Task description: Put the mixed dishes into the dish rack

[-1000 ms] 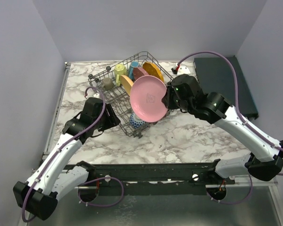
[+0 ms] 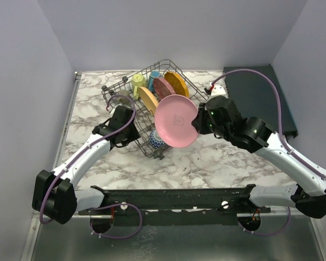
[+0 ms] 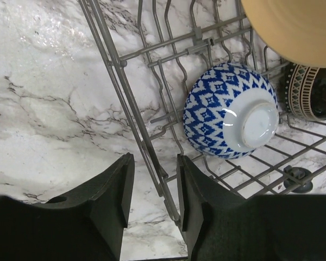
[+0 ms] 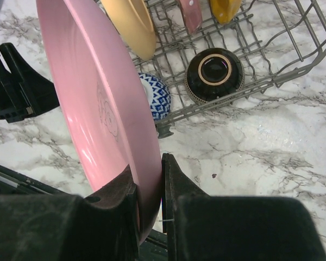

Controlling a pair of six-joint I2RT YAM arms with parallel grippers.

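A pink plate (image 2: 175,120) hangs tilted above the front of the wire dish rack (image 2: 143,151). My right gripper is shut on its rim, and the plate (image 4: 111,109) fills much of the right wrist view. My left gripper is part open at the rack's left front side, nothing held. The rack's edge bar (image 3: 136,111) runs through the gap between its fingers in the left wrist view; whether it touches them I cannot tell. Inside the rack, a blue-white bowl (image 3: 231,110) leans on its side, and a dark patterned bowl (image 4: 214,75) is bottom up.
Yellow (image 2: 148,100), dusty-red (image 2: 163,87) and orange (image 2: 177,84) plates stand in the rack. Behind them are a green mug (image 2: 138,82), a blue mug (image 2: 154,77) and a brownish cup (image 2: 124,97). A dark mat (image 2: 261,92) lies back right. The front marble is clear.
My left gripper has moved down and toward the back, closer to the rack's front left edge. The pink plate and my right gripper have shifted a little right and toward the front.
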